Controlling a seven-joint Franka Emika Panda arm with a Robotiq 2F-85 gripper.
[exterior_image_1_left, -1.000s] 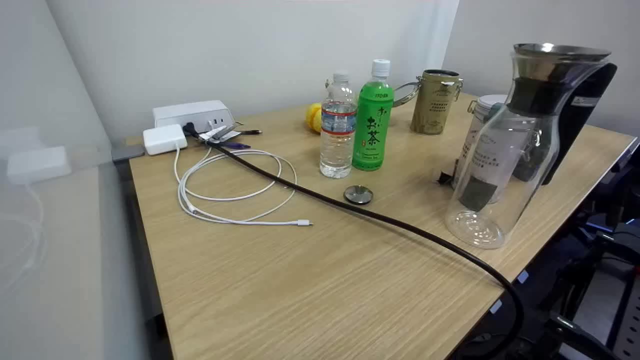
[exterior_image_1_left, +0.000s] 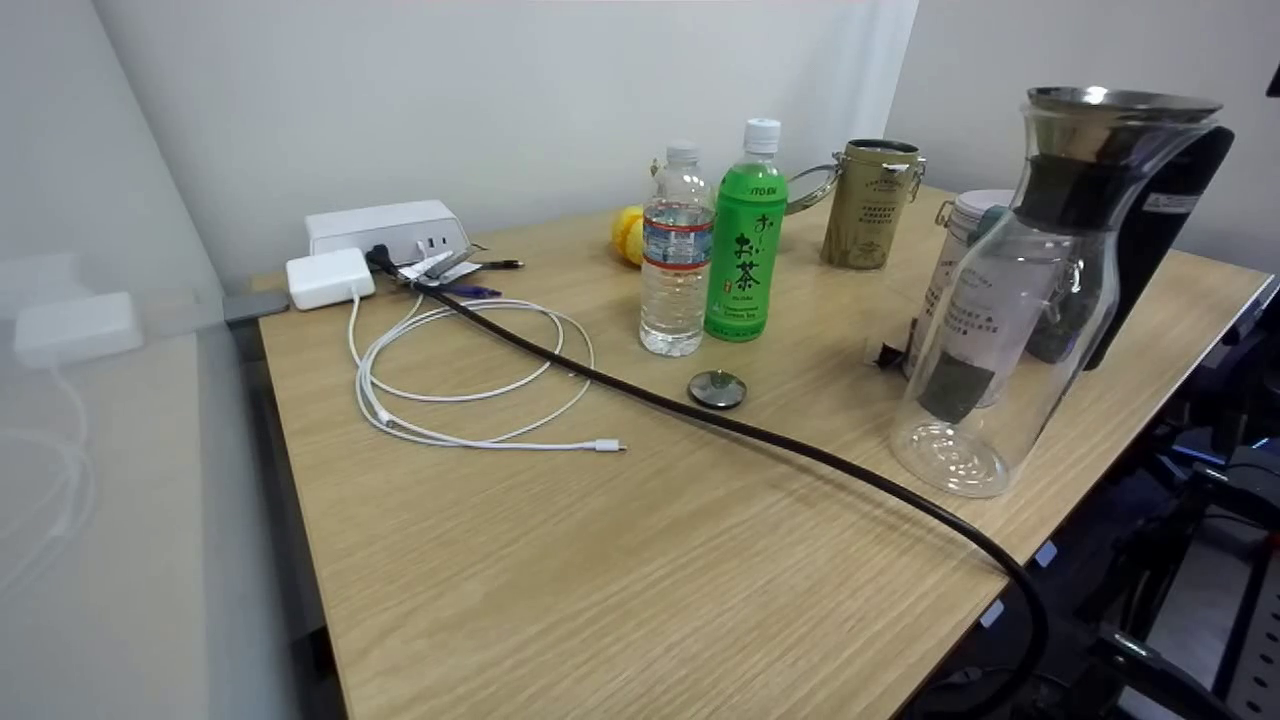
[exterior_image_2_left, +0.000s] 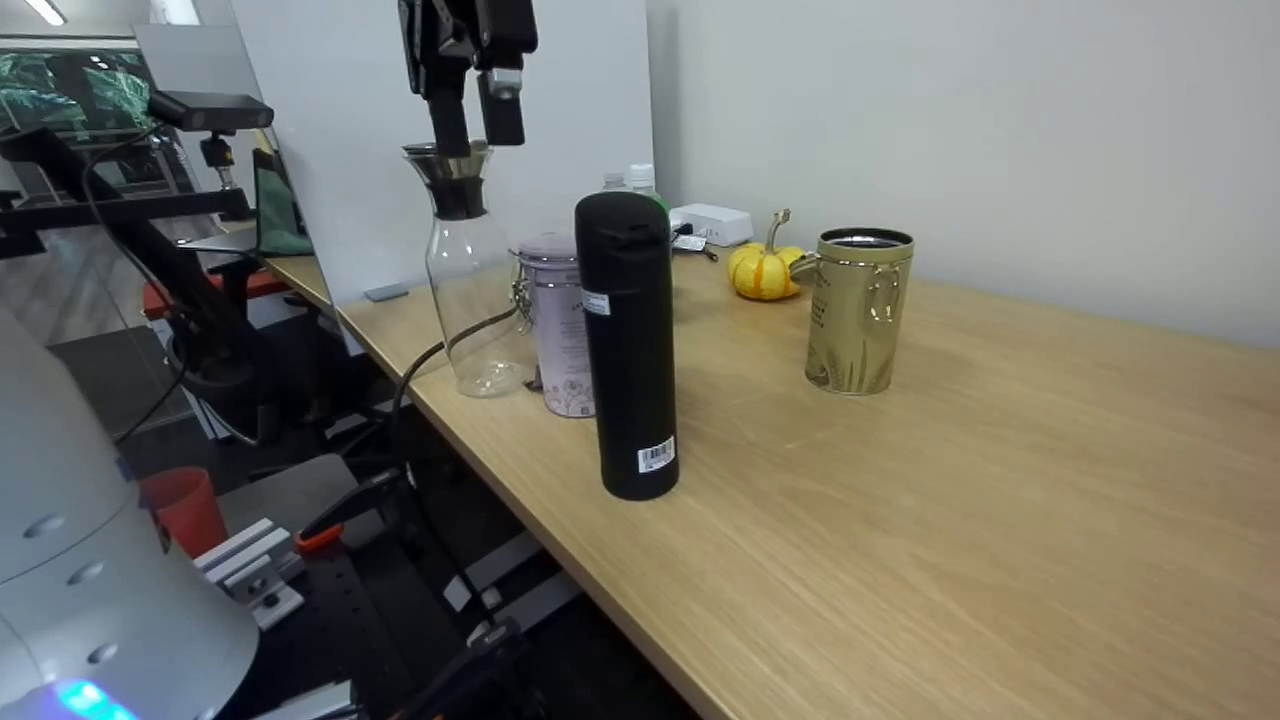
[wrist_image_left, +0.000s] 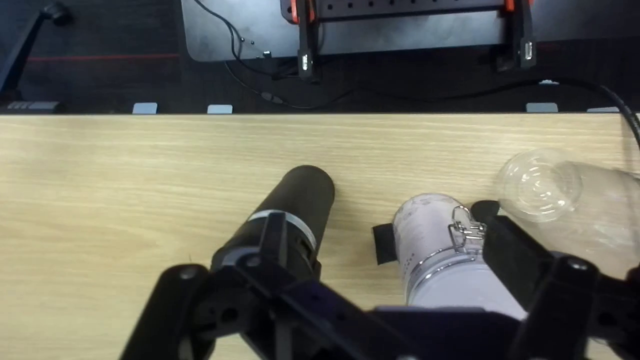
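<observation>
Above the table, my gripper (exterior_image_2_left: 476, 130) hangs open near the top of the glass carafe (exterior_image_2_left: 470, 276), its fingertips pointing down and nothing visibly held. In the wrist view, the gripper has its fingers spread wide, with the lilac clasp-lid tin (wrist_image_left: 429, 231) showing below and between them. A black tumbler (wrist_image_left: 306, 189) is partly hidden behind the left finger. It stands upright nearest exterior view 2. The carafe has a metal funnel top (exterior_image_1_left: 1110, 114).
A gold tin (exterior_image_2_left: 858, 318) stands open farther back, near a yellow gourd (exterior_image_2_left: 764, 270). Water (exterior_image_1_left: 675, 258) and green tea (exterior_image_1_left: 744, 240) bottles stand near a small metal lid (exterior_image_1_left: 717, 388). A black cable (exterior_image_1_left: 792, 444) crosses the table. The tabletop beyond the tumbler is clear.
A small dark shape now shows at the upper right edge of exterior view 1. The table objects look unmoved.
</observation>
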